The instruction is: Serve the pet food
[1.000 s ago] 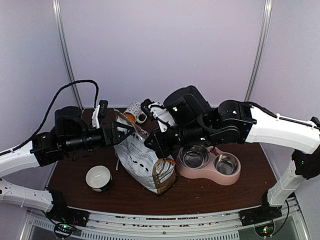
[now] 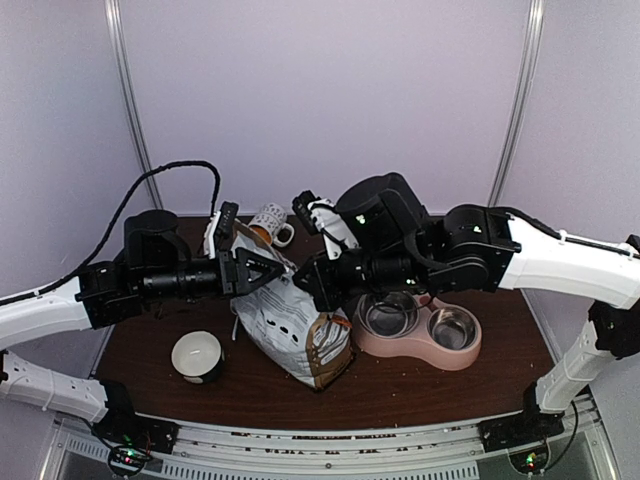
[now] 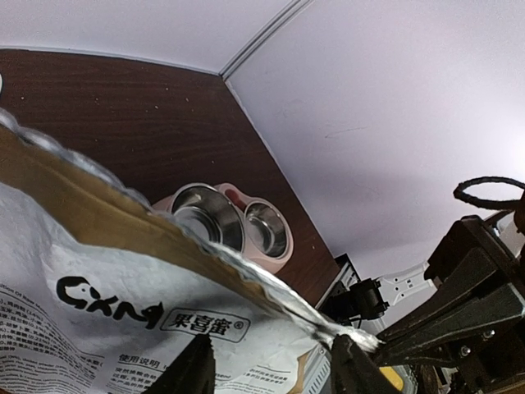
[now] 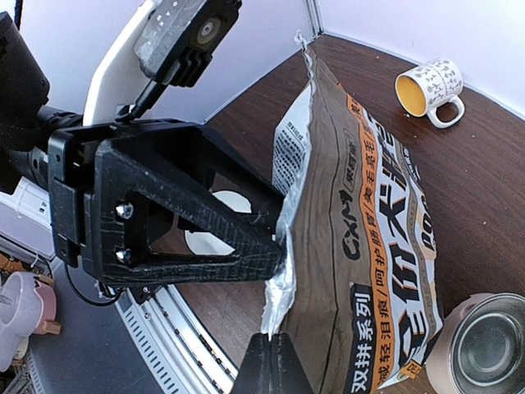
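The pet food bag (image 2: 290, 340) lies in the middle of the table, its sealed top edge raised, print facing up in the right wrist view. My right gripper is shut on that top edge. My left gripper is at the same edge, a little further along, its fingers apart in the left wrist view; whether bag material lies between them is unclear. A pink double bowl (image 2: 418, 350) with steel inserts sits to the right of the bag, partly under the right arm.
A white bowl (image 2: 197, 354) stands left of the bag. A patterned mug (image 4: 435, 86) lies at the back behind the bag. Walls enclose the back and sides; bare table shows at the front.
My left gripper has moved slightly right along the bag's top edge. My right gripper has shifted slightly right too. The bowls have not moved.
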